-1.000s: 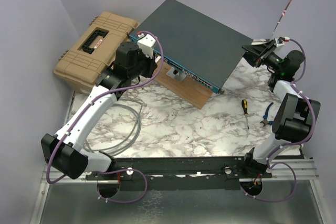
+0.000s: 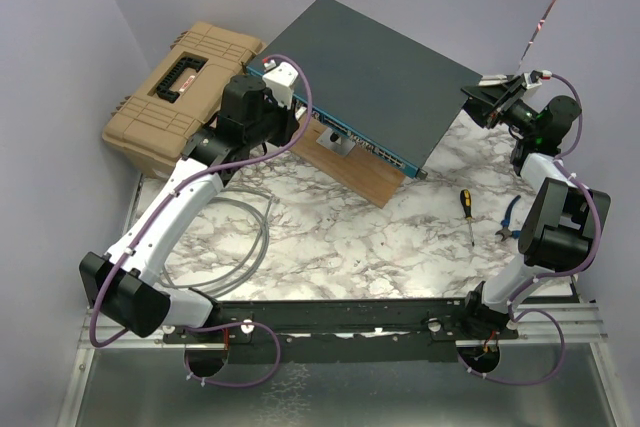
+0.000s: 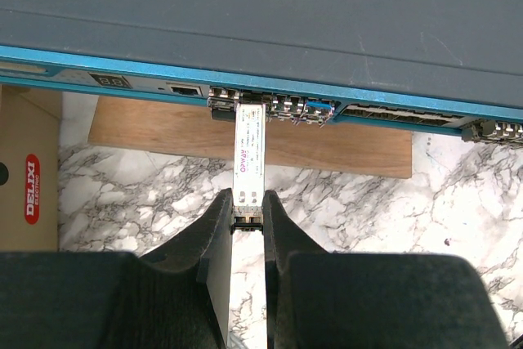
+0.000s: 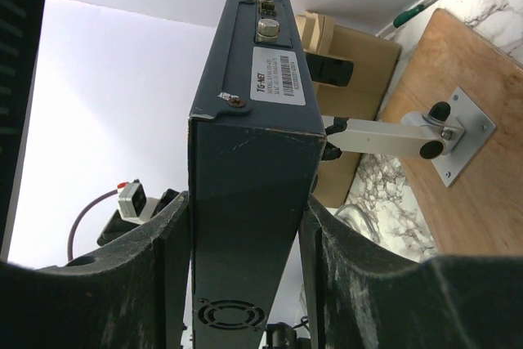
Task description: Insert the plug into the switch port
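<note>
In the left wrist view, my left gripper is shut on the lower end of a silver plug [image 3: 248, 153] with a white label. The plug's upper end meets the row of metal port cages on the blue front of the switch [image 3: 245, 14]; how far in it sits I cannot tell. In the right wrist view, my right gripper is shut on the end of the dark switch body [image 4: 253, 165]. From the top, the switch [image 2: 355, 67] lies tilted above a wooden board [image 2: 370, 182].
A tan case [image 2: 170, 97] stands at the back left, with a grey hose [image 2: 255, 257] on the marble surface below it. A screwdriver [image 2: 466, 205] and blue pliers [image 2: 507, 222] lie at the right. The front middle of the surface is clear.
</note>
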